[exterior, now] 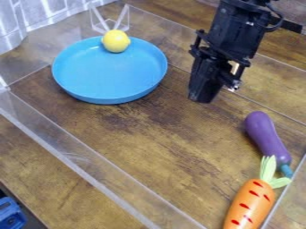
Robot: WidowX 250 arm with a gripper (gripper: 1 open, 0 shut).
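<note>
My black gripper (206,89) hangs over the wooden table right of the blue plate (109,77), fingers pointing down, shut with nothing visible between them. The plate lies at the upper left, with a small yellow object (116,41) at its back edge, white strands above it. On the right lie a purple eggplant toy (264,134) and, below it, an orange carrot toy (250,201) with pale green leaves.
Clear plastic walls (89,182) border the work area at left and right. The middle and front of the table (143,152) are bare. A blue object (7,215) sits outside at the lower left.
</note>
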